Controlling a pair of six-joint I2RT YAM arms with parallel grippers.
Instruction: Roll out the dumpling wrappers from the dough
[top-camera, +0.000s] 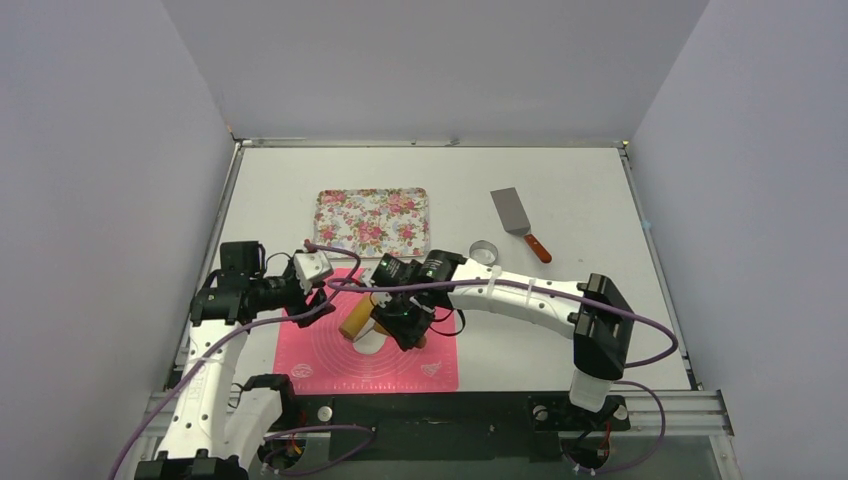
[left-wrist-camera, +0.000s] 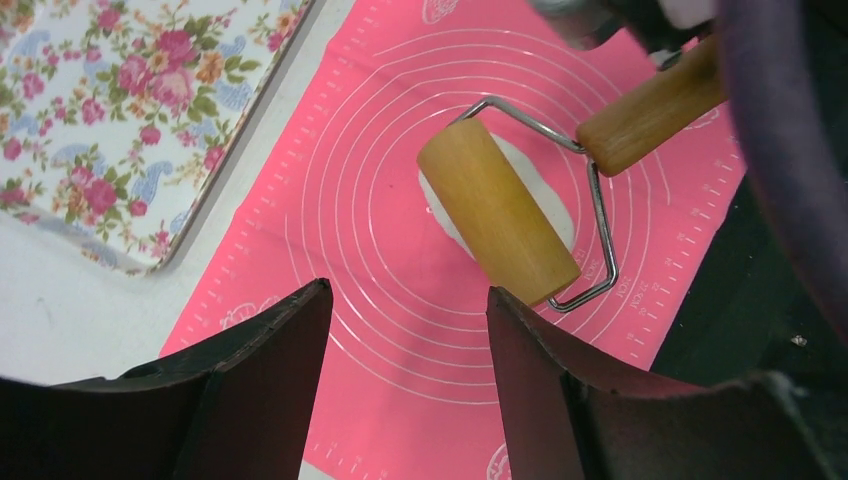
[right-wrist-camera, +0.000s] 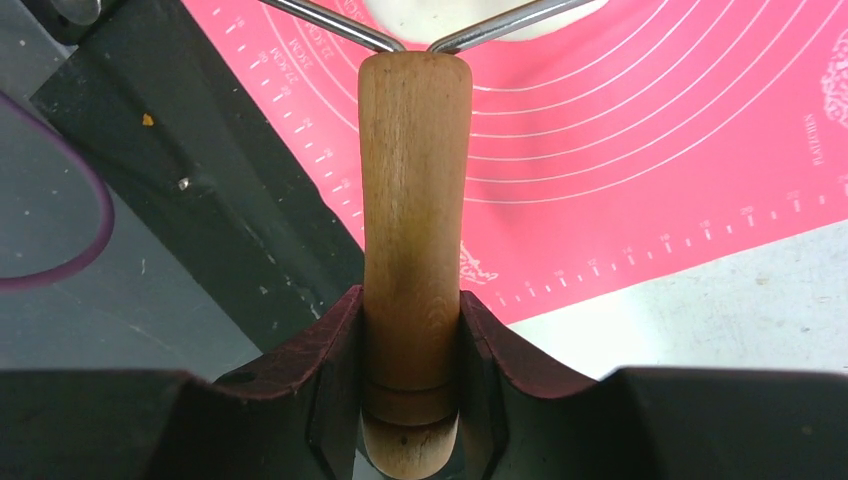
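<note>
A flattened round of white dough lies on the pink mat, partly hidden under a wooden roller on a wire frame. My right gripper is shut on the roller's wooden handle, which rises toward the mat's lower right in the top view. My left gripper stands open above the left side of the mat, with nothing between its fingers.
A floral tray lies behind the mat. A round metal cutter and a spatula lie on the right. The white table has a spatula on it at the back right. Purple cables arch over both arms.
</note>
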